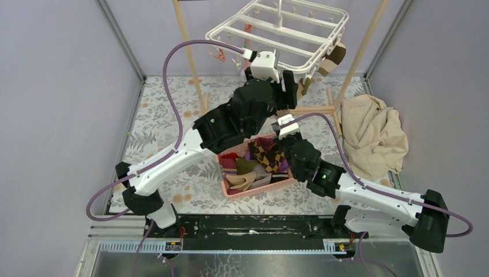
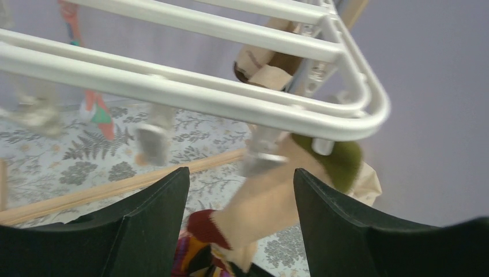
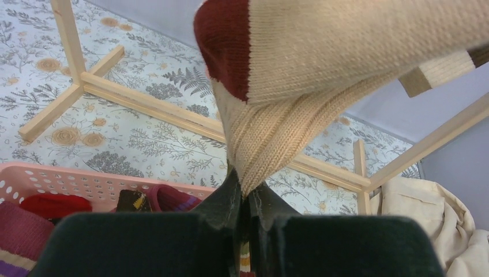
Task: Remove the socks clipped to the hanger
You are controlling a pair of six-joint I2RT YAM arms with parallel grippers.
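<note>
The white clip hanger fills the top of the top view, and its clips hang close in the left wrist view. Around one of those clips my left gripper stands open, fingers apart on both sides. A beige sock with dark red parts runs upward from my right gripper, which is shut on its lower end. Whether a clip still grips its upper end is hard to see. Other hanging socks are a red and teal one and a beige and brown one.
Below the hanger, a pink basket holds several socks. Wooden stand legs rise on both sides, joined by a low crossbar. A beige cloth lies at the right. Patterned floor on the left is clear.
</note>
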